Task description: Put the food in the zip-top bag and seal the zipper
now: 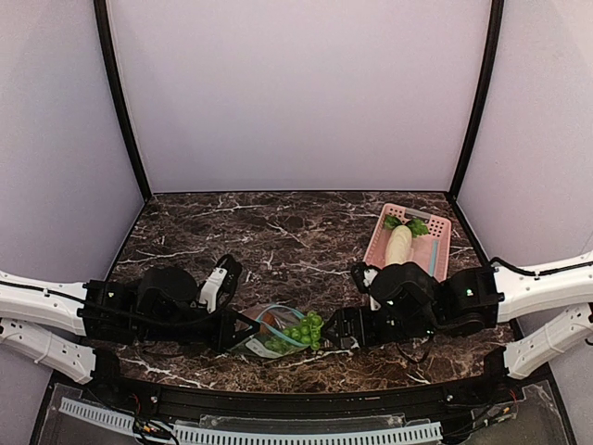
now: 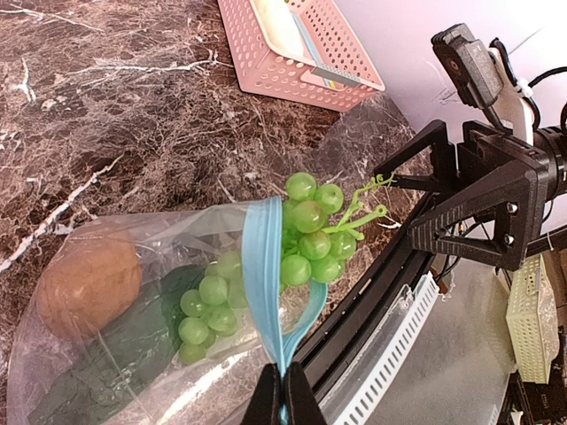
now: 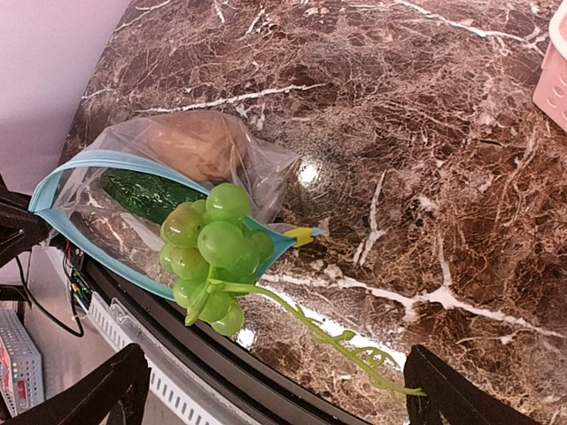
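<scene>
The clear zip bag (image 2: 97, 354) lies on the counter with its blue zipper rim (image 2: 261, 257) spread into a loop. My left gripper is shut on one corner of that rim. A bunch of green grapes (image 3: 221, 248) straddles the bag's mouth: some grapes are inside, while others and the stem (image 3: 310, 323) stick out. Deeper in the bag are a brown potato-like item (image 2: 89, 283) and a dark green cucumber (image 3: 146, 195). Just right of the mouth, my right gripper stands open, the stem's end reaching one fingertip (image 3: 443, 394).
At the right rear sits a pink basket (image 1: 378, 243) holding a white radish-like vegetable (image 1: 398, 246) with green leaves. Bare marble counter (image 1: 250, 222) stretches behind the bag. The counter's front edge and a white slotted strip (image 1: 296, 436) run close below it.
</scene>
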